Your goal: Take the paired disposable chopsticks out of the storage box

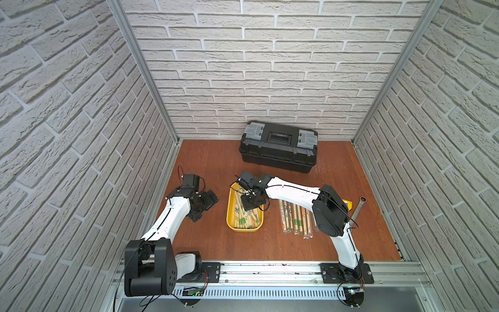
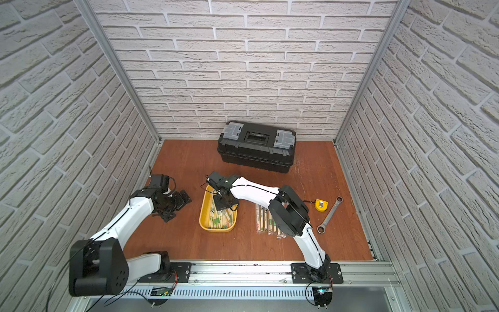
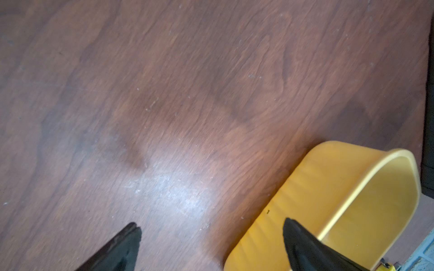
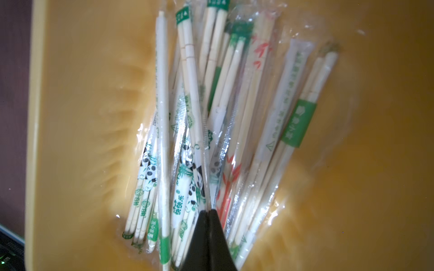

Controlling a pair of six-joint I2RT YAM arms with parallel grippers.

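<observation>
The yellow storage box point(image 1: 229, 218) holds several wrapped chopstick pairs point(image 4: 293, 122), lying lengthwise, some overlapping. My right gripper is over the box, shut, with its tips at the chopsticks and nothing visibly held between them. My left gripper stands open over bare table left of the box, nothing between its fingers. More wrapped chopsticks point(image 1: 293, 221) lie in a row on the table right of the box, partly under the right arm.
A black toolbox point(image 1: 278, 148) sits at the back. A yellow tape measure point(image 2: 321, 205) and a wrench point(image 2: 330, 214) lie at the right. Bare table shows at back left and in front of the box.
</observation>
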